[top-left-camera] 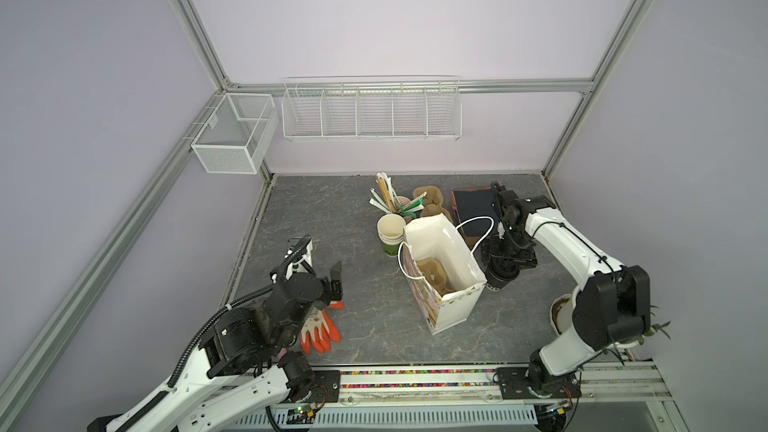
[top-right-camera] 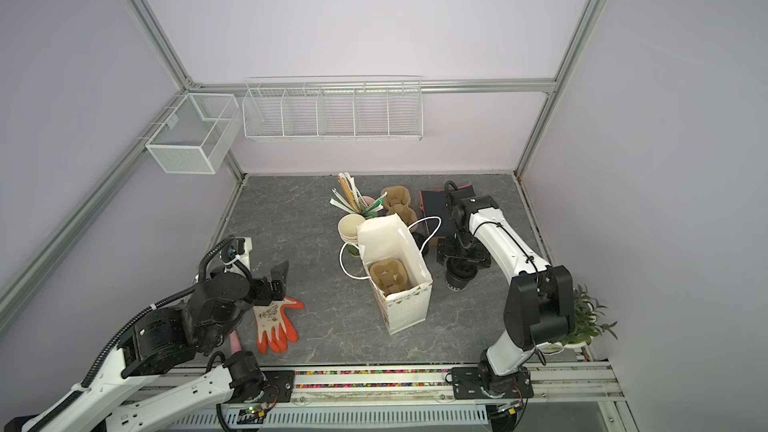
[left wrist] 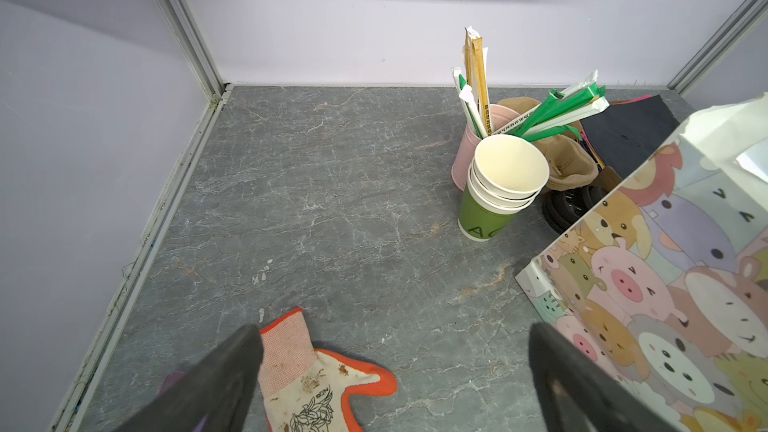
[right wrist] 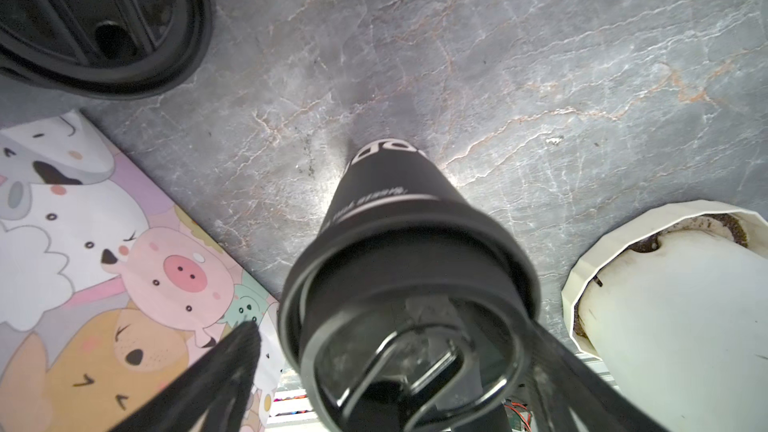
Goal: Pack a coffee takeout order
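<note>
A white paper bag (top-left-camera: pixel 432 308) printed with animals stands mid-table with a cardboard cup carrier (top-right-camera: pixel 389 274) inside. Right of it stands a black lidded cup (right wrist: pixel 392 180); my open right gripper is right over its lid, fingers on either side. A loose black lid (right wrist: pixel 112 24) lies beyond it. My left gripper hangs open over the left of the table, empty, above an orange-and-white glove (left wrist: pixel 296 376). Stacked cups (left wrist: pixel 492 208) and a pink holder of straws (left wrist: pixel 465 156) stand behind the bag, beside more brown carriers (top-right-camera: pixel 396 196).
A dark folded item (top-left-camera: pixel 472 204) lies at the back right. A potted plant (top-right-camera: pixel 584 320) stands at the right front. Wire baskets (top-left-camera: pixel 371 112) hang on the walls. The back left of the table is clear.
</note>
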